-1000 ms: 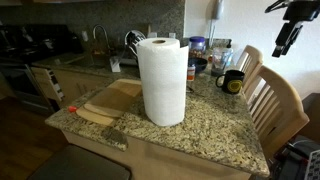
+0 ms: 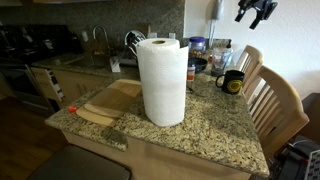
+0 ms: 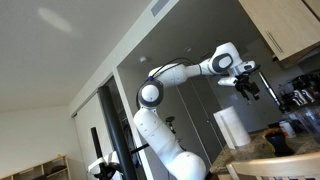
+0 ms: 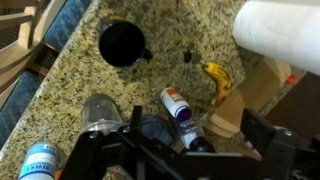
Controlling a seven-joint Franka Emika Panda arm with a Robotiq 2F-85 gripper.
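High over the counter, my gripper [image 2: 248, 20] hangs at the top right of exterior view 1, with its fingers apart and nothing between them. In the wrist view the dark fingers [image 4: 268, 138] show at the lower edge, far above the surface. A black mug [image 4: 122, 43] stands at upper left there, and a yellow banana [image 4: 217, 82] lies right of centre. Between them, lower down, is a small white bottle [image 4: 177, 103] with a red and blue label. The tall white paper towel roll [image 2: 163, 85] stands upright on the counter.
Wooden chairs [image 2: 280, 103] line the counter's right side. Jars and bottles [image 2: 197, 45] cluster at the back, near a dark pan [image 4: 155, 128]. Wooden boards [image 2: 115, 98] lie left of the roll. The front right countertop [image 2: 205, 140] is bare.
From the right edge of exterior view 1, my gripper has moved left and up in the picture. The mug, roll and other counter items look unmoved.
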